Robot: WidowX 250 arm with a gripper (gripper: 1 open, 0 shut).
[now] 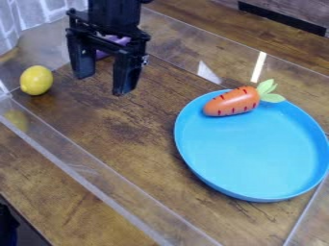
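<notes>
My black gripper (104, 69) hangs open over the upper left of the wooden surface, nothing between its fingers. A yellow lemon-like object (37, 80) lies to its left. A toy carrot (233, 101) with green leaves rests on the upper part of a blue plate (249, 155) at the right. A purple object (118, 41) is partly hidden behind the gripper.
Clear plastic walls edge the wooden surface (122, 154) at the left and front. The middle and lower left of the surface are clear, as is the back right.
</notes>
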